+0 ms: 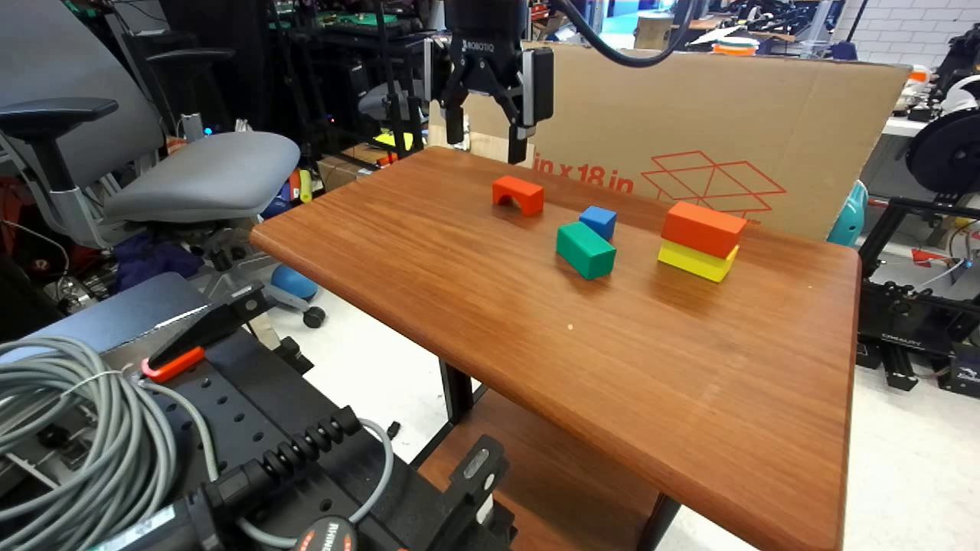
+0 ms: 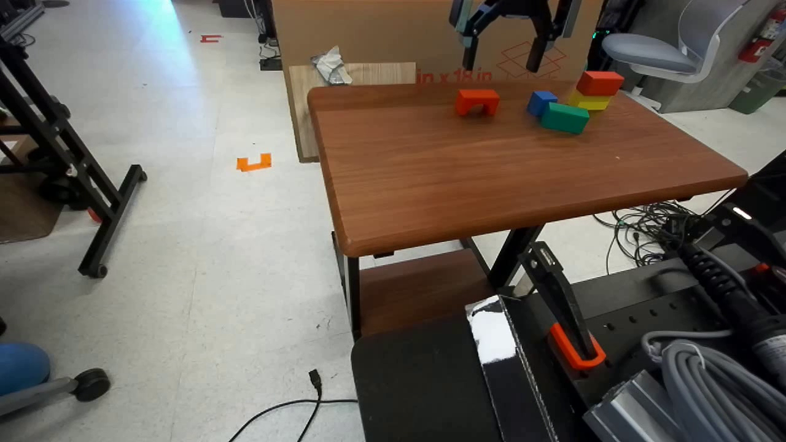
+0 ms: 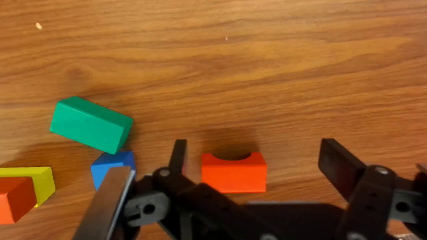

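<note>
High over the far side of the table, my gripper [image 1: 486, 138] hangs open with nothing between its fingers. Below it on the wood is a small orange-red arch block [image 1: 519, 194], its cutout facing down. In the wrist view that arch [image 3: 234, 176] appears between the fingertips, nearer the left one. A blue block [image 1: 598, 220] lies close beside a green block [image 1: 585, 251]. To their right, an orange-red rectangular block [image 1: 703, 229] rests on top of a yellow block [image 1: 695, 261]. The wrist view hides part of the blue block [image 3: 112, 164] behind the gripper.
The wooden table [image 1: 698, 367] is bare across its front half. Behind its far edge stands a large cardboard sheet [image 1: 625, 110]. A dark cart with a coiled grey cable [image 1: 83, 431] sits in front of the table.
</note>
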